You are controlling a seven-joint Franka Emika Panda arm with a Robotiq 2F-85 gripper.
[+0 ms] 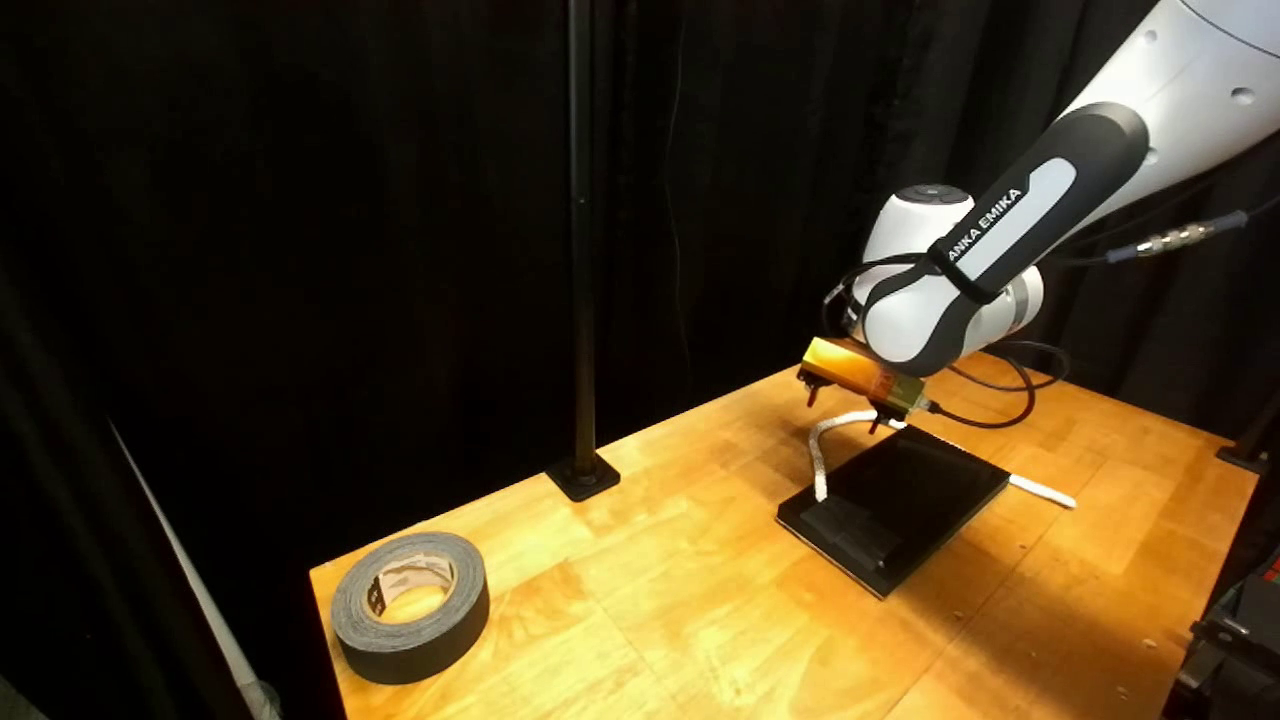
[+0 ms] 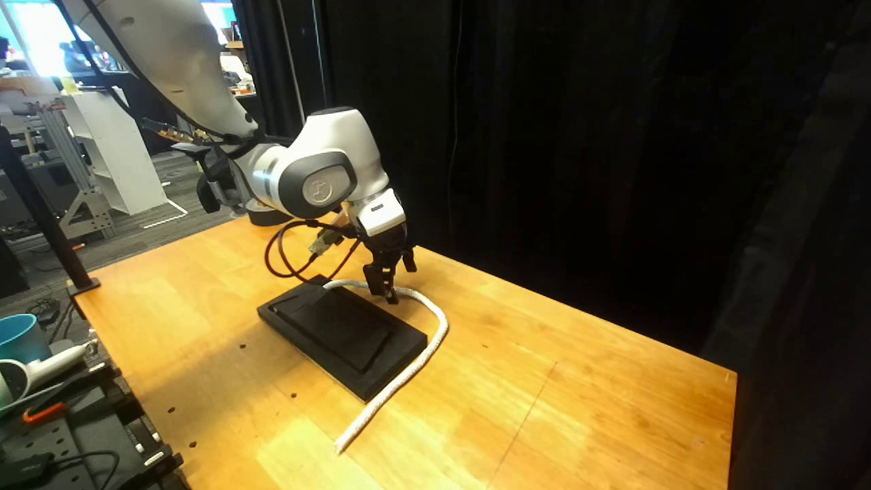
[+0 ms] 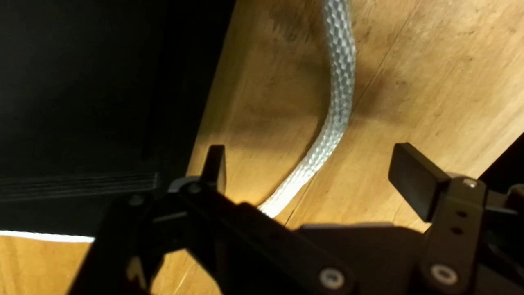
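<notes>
A white braided rope [image 3: 340, 93] lies on the table in a curve around a black flat case [image 2: 343, 331]. In exterior view 1 the rope [image 1: 818, 454] bends past the far corner of the case [image 1: 908, 486], and one white end shows on the opposite side. My gripper is open just above the rope, a finger [image 3: 214, 164] to its left near the case edge and the other well to its right. Nothing is held. Exterior view 2 has the gripper [image 2: 396, 282] low over the rope [image 2: 433, 322] at the back edge of the case.
A roll of dark tape [image 1: 410, 606] sits at the table's near-left corner in exterior view 1. A black pole with a square base [image 1: 584, 476] stands at the table edge. The wooden table [image 2: 555, 400] between tape and case is bare.
</notes>
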